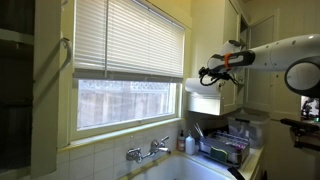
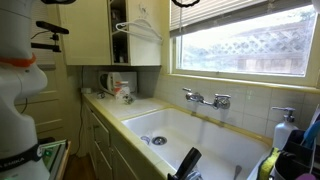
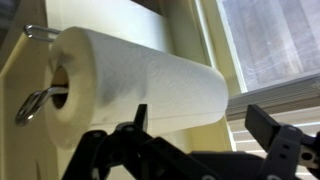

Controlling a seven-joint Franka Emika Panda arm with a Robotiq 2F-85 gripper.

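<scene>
A white paper towel roll [image 3: 150, 75] fills much of the wrist view, held on a metal wire holder [image 3: 33, 105] under the cabinet. In exterior view 1 the roll [image 1: 202, 88] hangs beside the window. My gripper stands open, its two dark fingers [image 3: 262, 126] spread wide near the roll's lower side. Nothing shows held between them. From exterior view 1 the gripper [image 1: 207, 76] appears just above and in front of the roll; whether it touches the paper cannot be told.
Below lies a white sink [image 2: 200, 137] with a wall faucet [image 2: 208, 100]. The window [image 1: 125, 101] and its blinds [image 1: 130, 38] are close to the roll. A dish rack [image 1: 223, 148] and bottles [image 1: 190, 144] stand beneath. The cabinet [image 1: 207, 40] bounds the space behind.
</scene>
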